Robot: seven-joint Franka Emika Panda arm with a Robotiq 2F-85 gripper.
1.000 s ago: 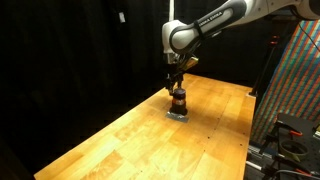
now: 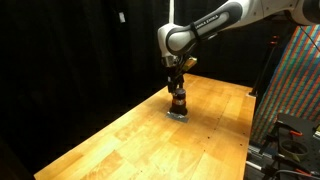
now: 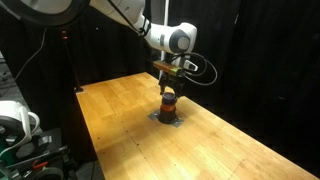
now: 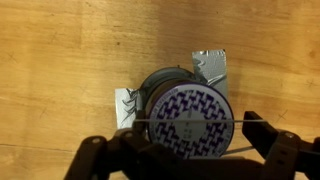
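A dark cylindrical can (image 2: 178, 104) stands upright on the wooden table, with silver tape (image 3: 179, 122) at its base. From above, the wrist view shows its round top (image 4: 190, 105) with a purple-and-white pattern. My gripper is open, one fingertip to each side of that top. A thin pale line crosses the top between the fingertips; what it is, I cannot tell. In the second exterior view the gripper (image 3: 169, 88) is pointed down just over the can. Whether the fingers touch it is unclear.
The wooden table (image 2: 125, 145) is bare around the can. Black curtains (image 3: 260, 70) hang behind it. A dark stand or cart (image 2: 290, 140) is beside the table's right edge in the first exterior view.
In the first exterior view, my gripper has shifted only very slightly, and is still over the can. The can has not visibly moved.
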